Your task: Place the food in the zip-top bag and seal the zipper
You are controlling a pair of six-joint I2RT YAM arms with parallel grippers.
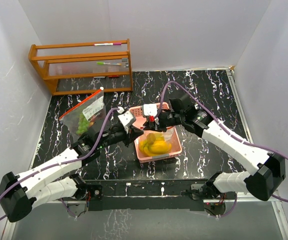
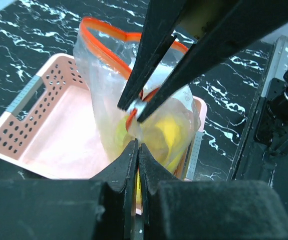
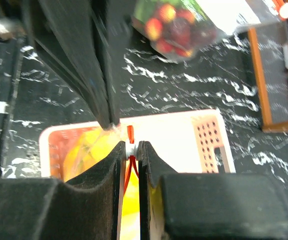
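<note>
A pink basket point(image 1: 138, 155) holds the clear zip bag point(image 2: 103, 90) with yellow food point(image 1: 159, 147) inside. The bag's orange zipper point(image 2: 106, 50) stands up at the top. My right gripper is shut on the white zipper slider point(image 2: 136, 107), with the orange zipper around it. My left gripper is shut just beside it, lower in the left wrist view, with nothing clearly between its tips. Both grippers meet over the basket in the top view, where their tips are partly hidden.
A second bag point(image 1: 83, 115) with fruit stands at the left. A wooden rack point(image 1: 83, 91) with markers is at the back left. Dark marble table point(image 1: 209, 160) is clear at the front right; walls surround it.
</note>
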